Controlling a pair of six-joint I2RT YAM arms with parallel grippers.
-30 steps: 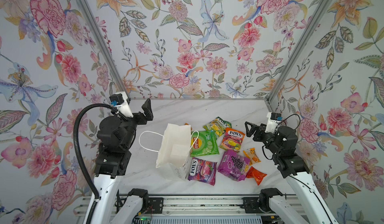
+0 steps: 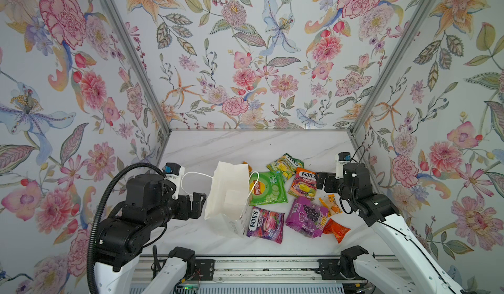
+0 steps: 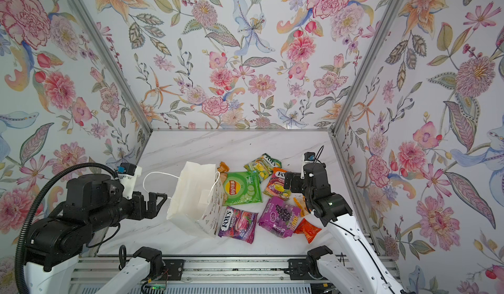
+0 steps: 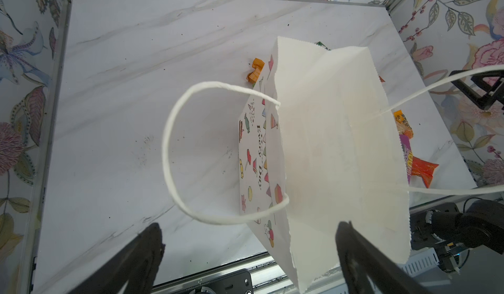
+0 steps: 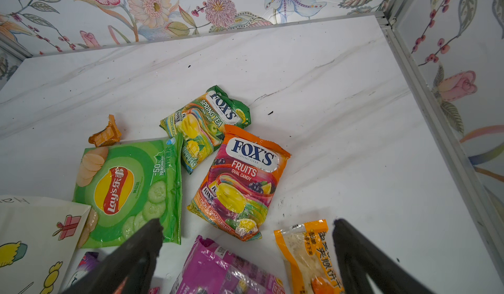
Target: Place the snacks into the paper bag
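Observation:
A white paper bag (image 2: 225, 189) stands open, mouth up, at centre-left, its two rope handles spread out. My left gripper is open at the bag's left side, a handle (image 4: 169, 136) looping below it. My right gripper hangs open over the snacks: green Lay's (image 5: 131, 189), Fox's spring tea (image 5: 204, 120), orange Fox's fruits (image 5: 241, 183), purple grape pack (image 2: 307, 218), purple Fox's bag (image 2: 265, 223), yellow-orange packet (image 5: 309, 257), red packet (image 2: 336, 230) and a small orange packet (image 5: 105, 134) behind the bag.
The marble table (image 5: 367, 162) is bare at the back and far left. Floral walls edge it on the back and sides. A metal rail runs along the front.
My left gripper has come down and forward-turned toward the bag's left handle. My right gripper has lowered and tilted over the snacks. The snacks lie unmoved.

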